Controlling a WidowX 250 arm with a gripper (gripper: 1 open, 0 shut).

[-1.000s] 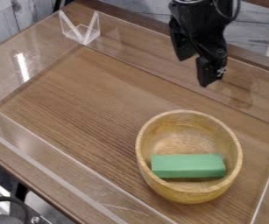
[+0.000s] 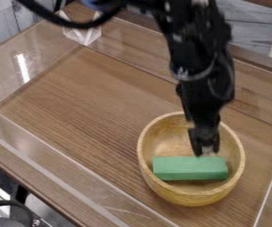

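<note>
A round tan bowl sits at the lower right of the table, holding a green rectangular block. My black gripper is open and reaches down over the back part of the bowl, just behind the block, with nothing seen between its fingers. The motion-blurred arm hides part of the table behind it.
The wooden table is clear on the left and middle. A clear plastic holder stands at the back left. Transparent edges run along the left and front.
My gripper has come forward and down from the back of the table to over the bowl. The bowl and green block have not moved.
</note>
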